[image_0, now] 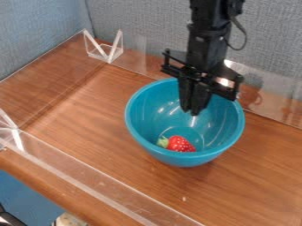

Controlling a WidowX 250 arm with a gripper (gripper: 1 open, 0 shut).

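Observation:
A turquoise bowl (141,124) stands on the wooden table. Low in it lies a red strawberry (181,144) with a pale green top. My black gripper (192,104) hangs over the bowl, its fingertips inside the rim above and behind the strawberry, not holding it. How far its fingers are apart is hard to make out from this angle.
Clear plastic pieces stand at the back left (104,53) and along the left front edge. A grey padded wall is behind, with a transparent strip before it. The wooden table (71,106) is bare left of the bowl.

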